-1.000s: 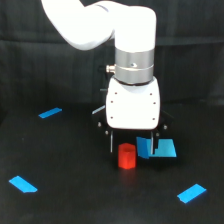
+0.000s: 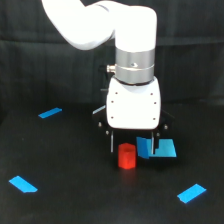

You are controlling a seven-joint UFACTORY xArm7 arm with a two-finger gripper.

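In the middle of the camera view, my white gripper point(image 2: 132, 148) points down, its dark fingers standing wide apart. A small red cylinder point(image 2: 127, 157) stands upright on the black table below the hand. It appears between the two fingers in the picture, nearer the left one, with a gap on either side. From this single angle I cannot tell whether it lies between them in depth. Just right of the cylinder and partly behind the right finger is a light blue piece point(image 2: 166, 148), which seems to have a raised part; its full shape is hidden.
Flat blue marks lie on the dark table point(image 2: 80, 190): one at the front left point(image 2: 22, 184), one at the front right point(image 2: 191, 193) and one at the back left point(image 2: 50, 113). The table around the cylinder to the left and front is clear.
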